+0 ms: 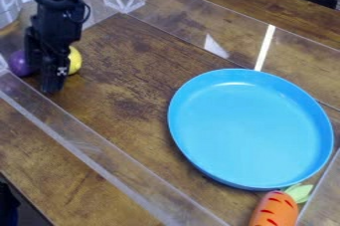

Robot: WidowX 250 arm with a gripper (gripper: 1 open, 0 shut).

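My black gripper is at the upper left, open, low over the table among a yellow object and a purple object. The yellow object is partly hidden behind the gripper, and I cannot tell if the fingers touch it.
A large blue plate fills the right of the table. A toy carrot lies at the bottom right. The wooden middle is clear. Transparent walls edge the workspace.
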